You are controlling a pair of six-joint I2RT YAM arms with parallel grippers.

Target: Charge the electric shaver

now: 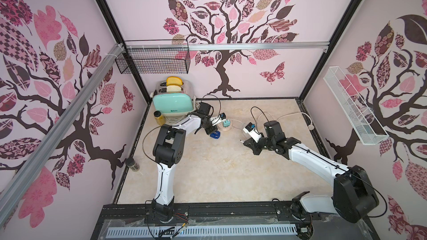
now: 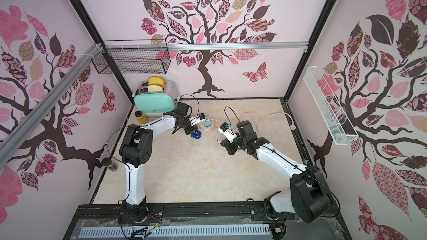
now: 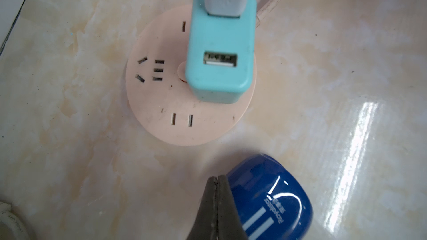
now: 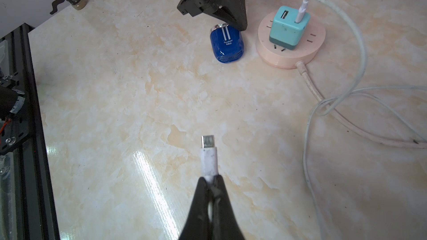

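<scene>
The blue electric shaver (image 3: 271,195) lies on the tabletop beside the power strip. My left gripper is shut with nothing between its fingers, its tips along the shaver's side; the shaver stays outside them. In the right wrist view the shaver (image 4: 226,44) shows its rounded end towards me, with the left fingers (image 4: 238,11) just behind it. My right gripper is shut on the white cable plug (image 4: 209,157), whose metal tip points away. A teal charger (image 3: 221,53) sits on the round pink power strip (image 3: 155,102), a white cable plugged into it.
A teal toaster (image 1: 172,103) and a yellow jar (image 1: 158,117) with a black lid stand at the back left. Another jar (image 1: 132,164) is at the left edge. Loose white cable (image 4: 307,151) lies right of the strip. The table's front middle is bare.
</scene>
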